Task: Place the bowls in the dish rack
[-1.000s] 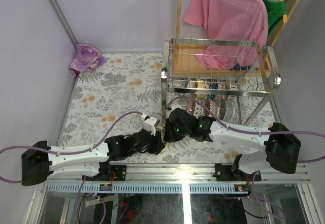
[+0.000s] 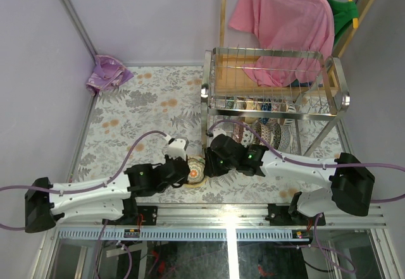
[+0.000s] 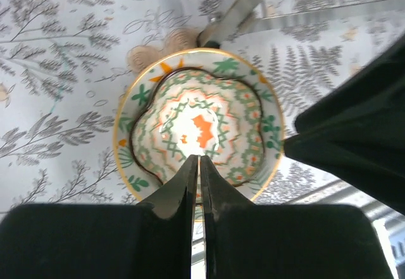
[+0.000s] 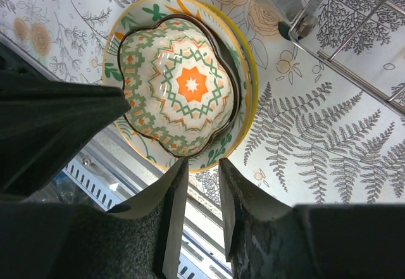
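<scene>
Patterned bowls (image 2: 197, 170) lie nested at the front left corner of the metal dish rack (image 2: 342, 89). The scalloped inner bowl (image 4: 180, 86) is slightly tilted inside a round outer bowl (image 4: 243, 57) with a yellow rim. My left gripper is shut above the stack's near side, nothing visible between its fingers. From the right, the dark tip of my right gripper reaches the bowls' edge in the left wrist view. In the right wrist view my right gripper is open, its fingertips near the outer bowl's lower rim, holding nothing.
Several dishes (image 2: 266, 130) stand on the rack's lower level; its wire upper shelf (image 2: 272, 95) is bare. A rack leg (image 4: 297, 19) stands close beside the bowls. Pink cloth (image 2: 285, 19) hangs behind. A purple cloth (image 2: 107, 73) lies far left; the left tabletop is clear.
The left gripper has moved left.
</scene>
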